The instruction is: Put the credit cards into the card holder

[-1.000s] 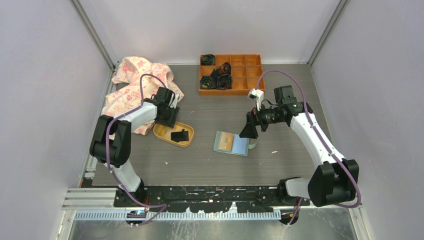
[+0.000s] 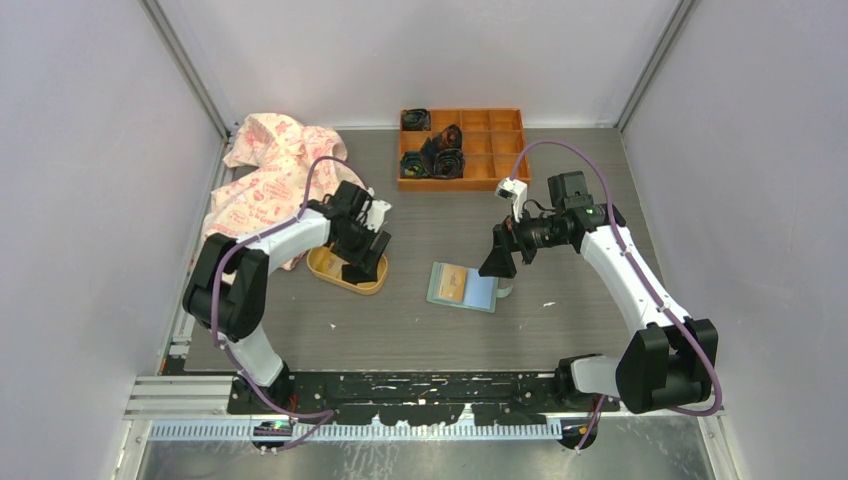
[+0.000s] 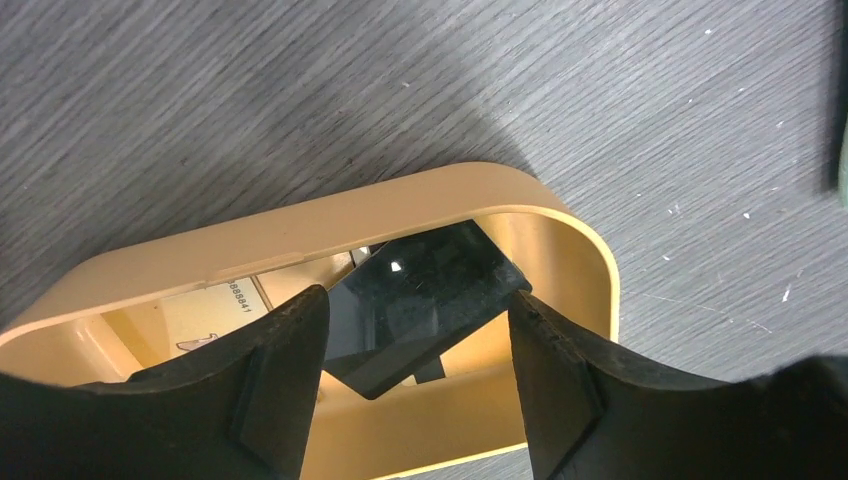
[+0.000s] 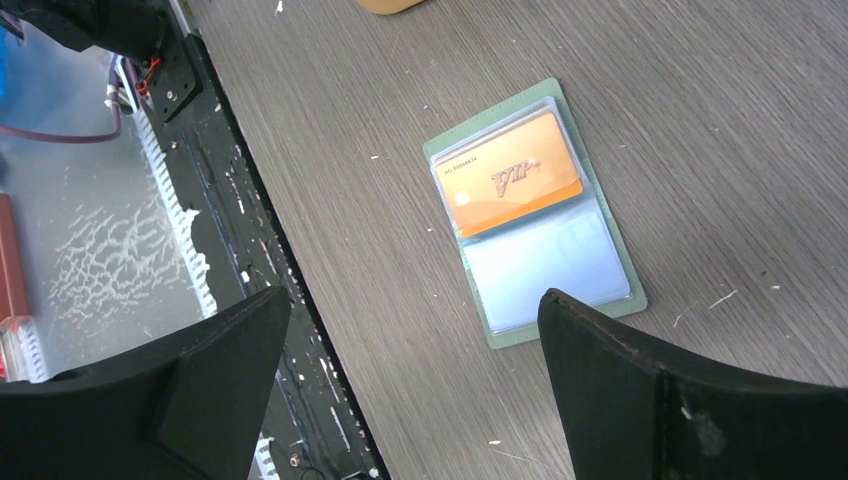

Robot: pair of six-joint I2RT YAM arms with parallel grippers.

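Note:
A pale orange oval basket [image 3: 480, 187] fills the lower part of the left wrist view. In it lies a dark, glossy flat item [image 3: 430, 290], perhaps a card or wallet, with a white card [image 3: 213, 315] to its left. Just over the basket my left gripper is open, a finger on each side of the dark item; contact cannot be told. On the table lies the green-edged card holder [image 4: 555, 255], an orange VIP card [image 4: 510, 175] in one half and the other half pale blue. My open right gripper hovers near it, empty.
An orange compartment tray [image 2: 490, 145] with several dark rolled items [image 2: 446, 152] stands at the back. A pink patterned cloth [image 2: 275, 165] is heaped at the back left. Bare table [image 2: 410, 240] lies between basket and holder.
The left gripper has moved right and toward the front, from the basket's back edge to over the dark item. The right arm, basket and card holder stay where they were.

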